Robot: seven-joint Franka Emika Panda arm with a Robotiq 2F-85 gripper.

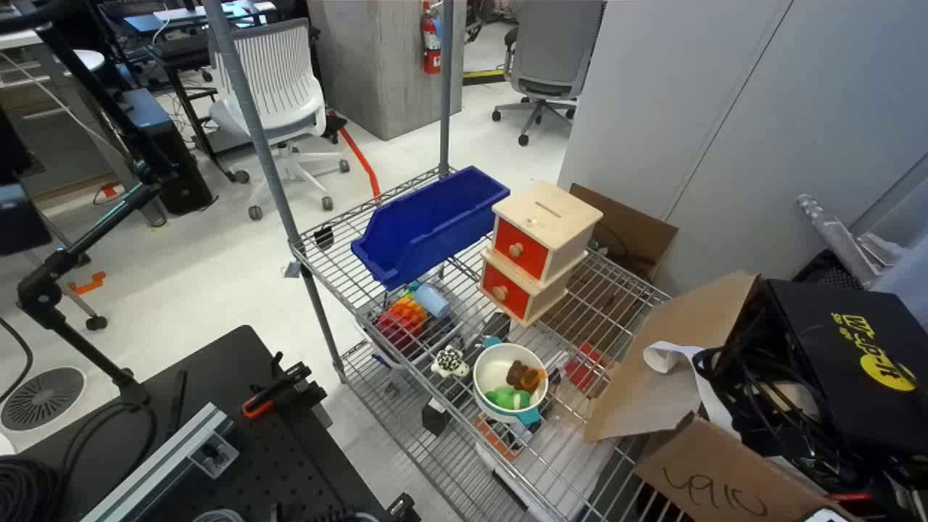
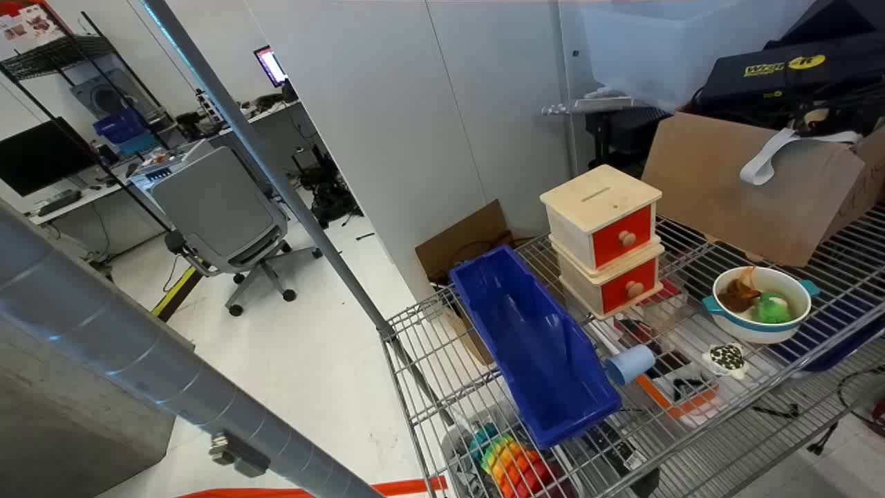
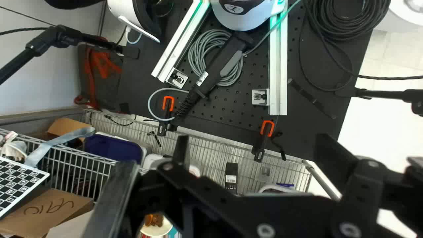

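Note:
My gripper shows only in the wrist view, its dark fingers (image 3: 181, 150) spread wide and nothing between them. On the wire shelf, a blue bin (image 1: 431, 226) lies beside a wooden box (image 1: 544, 226) with two red-fronted drawers, both closed. Nearer the front edge stands a white bowl (image 1: 489, 370) with teal handles; it holds a green toy (image 1: 509, 399) and a brown toy (image 1: 523, 375). A small spotted turtle toy (image 2: 727, 358) sits beside the bowl. The light blue cup (image 2: 630, 364) is near the bin's end. In the wrist view the gripper partly hides the bowl.
A cardboard box (image 1: 709, 470) full of dark gear stands at one end of the shelf, its flaps spread. The shelf's upright post (image 2: 282, 187) rises beside the bin. In the wrist view, a black perforated table (image 3: 234, 103) carries rails, clamps and coiled cables.

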